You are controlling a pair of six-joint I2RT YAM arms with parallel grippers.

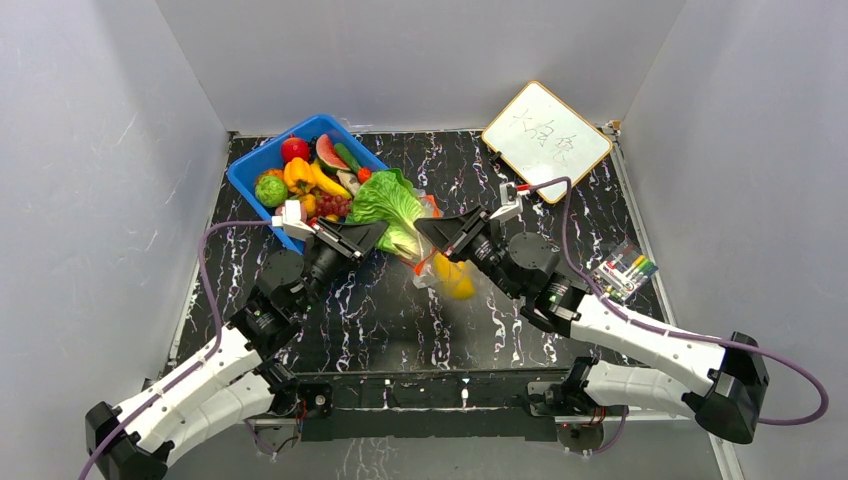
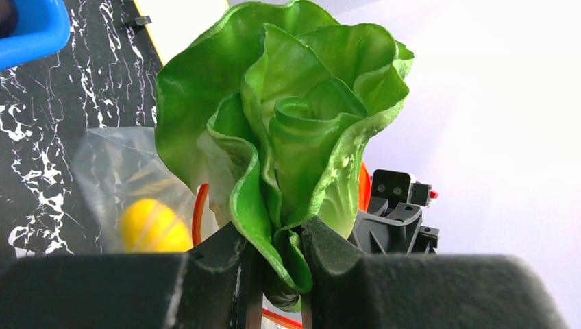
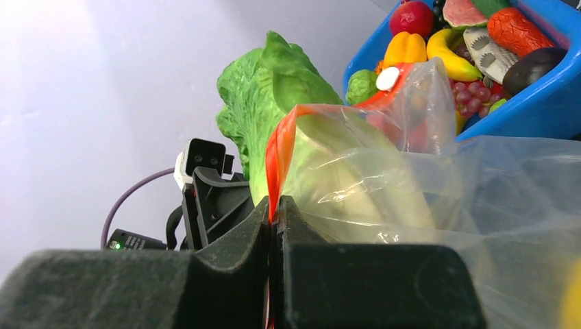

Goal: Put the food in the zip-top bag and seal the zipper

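A leafy green lettuce [image 1: 384, 204] stands between the two arms, its leaves filling the left wrist view. My left gripper [image 1: 384, 232] is shut on the lettuce, at the edge of a green outer leaf. The clear zip top bag [image 3: 524, 178] has a red-orange zipper edge [image 3: 279, 147], and my right gripper is shut on this edge. In the right wrist view, part of the lettuce shows behind the bag's clear film; how deep it sits inside, I cannot tell. Yellow food [image 2: 154, 226] lies inside the bag, blurred through the plastic.
A blue basket [image 1: 240, 180] of several toy fruits and vegetables stands at the back left, close to the lettuce. A whiteboard [image 1: 547, 140] leans at the back right. Colored markers [image 1: 625, 270] lie on the right. The front of the dark table [image 1: 400, 345] is clear.
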